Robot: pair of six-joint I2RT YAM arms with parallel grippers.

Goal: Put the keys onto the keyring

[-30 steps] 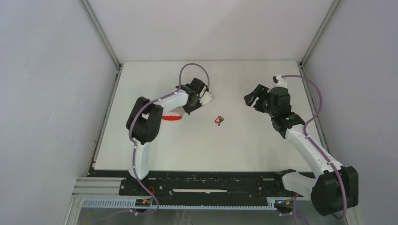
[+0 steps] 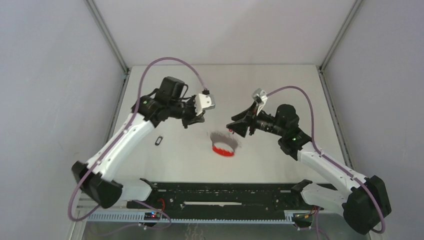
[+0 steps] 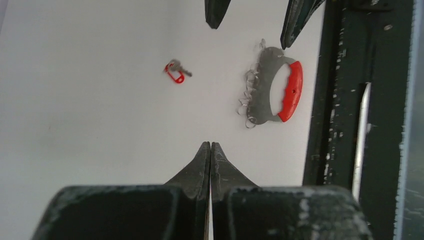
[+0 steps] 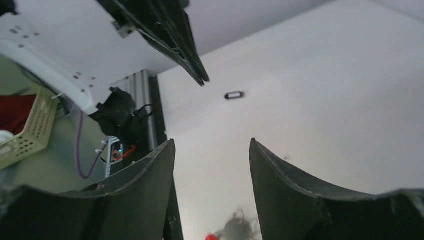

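Observation:
A grey keyring plate (image 3: 260, 85) with a red handle (image 3: 293, 91) and several thin rings along one edge lies flat; in the top view its red handle (image 2: 223, 151) faces the front. The key (image 3: 182, 69), with a red clip (image 3: 176, 76), lies on the table apart from the plate. My left gripper is shut, nothing showing between its fingers, raised left of the plate. My right gripper has its fingers apart with nothing between them. In the top view the right gripper (image 2: 230, 122) hangs over the key, hiding most of it.
A small black object (image 2: 158, 140) lies on the left of the table, below the left arm. A dark rail (image 2: 215, 195) runs along the front edge. The back of the tabletop is clear.
The keyring plate has shifted right and forward, closer to the key. My left gripper has drawn off to the left, uncovering the small black object. My right gripper has come left over the key.

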